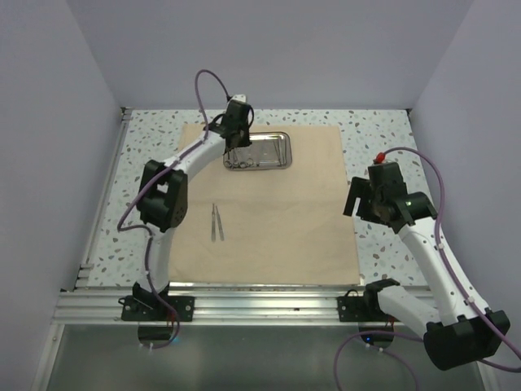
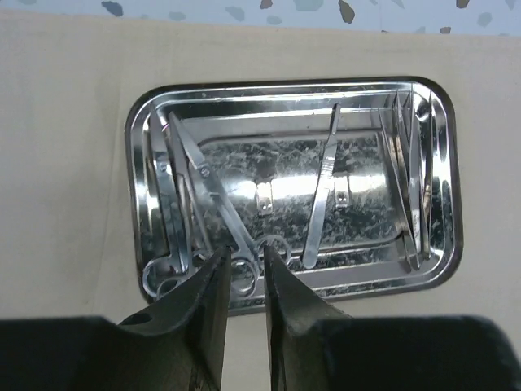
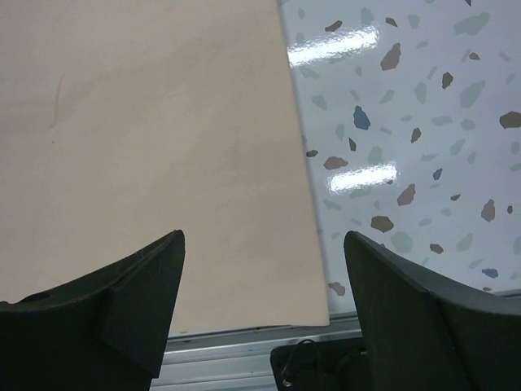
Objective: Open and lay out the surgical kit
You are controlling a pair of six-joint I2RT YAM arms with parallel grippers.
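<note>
The metal tray [image 1: 289, 140] lies at the back of the beige cloth. In the left wrist view it holds ring-handled instruments [image 2: 169, 204] on the left, a flat handle [image 2: 322, 191] near the middle and several slim instruments [image 2: 416, 179] along the right. Over the tray's left half hangs my left gripper, its fingers slightly apart; a finger ring shows beyond the gap, nothing visibly gripped. Two slim instruments [image 1: 213, 223] [image 1: 220, 223] rest side by side on the cloth's left part. At the cloth's right edge, my right gripper is wide open and empty.
The beige cloth [image 1: 277, 228] is bare across its middle and right. Speckled table [image 1: 383, 244] shows around it, clear on the right apart from my arm above. A metal rail [image 1: 269, 297] runs along the front.
</note>
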